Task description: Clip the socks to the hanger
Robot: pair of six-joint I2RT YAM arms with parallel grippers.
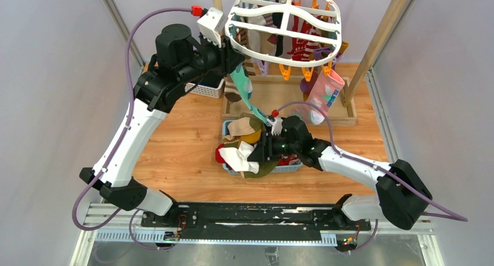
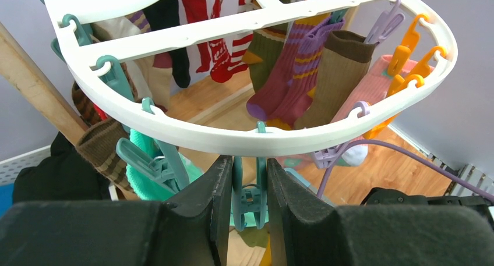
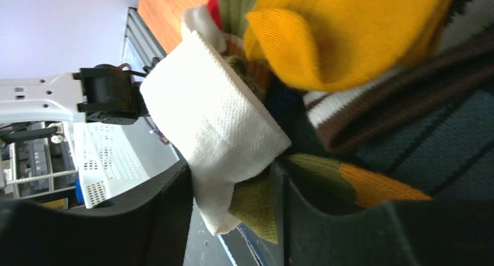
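The white hanger (image 1: 283,61) carries many socks and colored clips. At its front rim my left gripper is shut on a teal clip (image 2: 250,203) hooked to the rim. Beside it, a second teal clip (image 2: 156,167) bears a mint sock (image 1: 242,85) that hangs below the hanger. Low over the blue basket (image 1: 288,169) is my right gripper, fingers part open. A white sock (image 3: 207,114) lies between and in front of those fingers, with an olive sock (image 3: 256,213) beside it; firm contact cannot be made out.
Mustard (image 3: 355,39), brown-striped and dark socks crowd the basket. A pink sock (image 1: 326,94) hangs at the hanger's right, near empty orange clips (image 1: 307,74). Wooden posts (image 1: 376,42) flank the hanger. Bare floor (image 1: 180,161) lies left of the basket.
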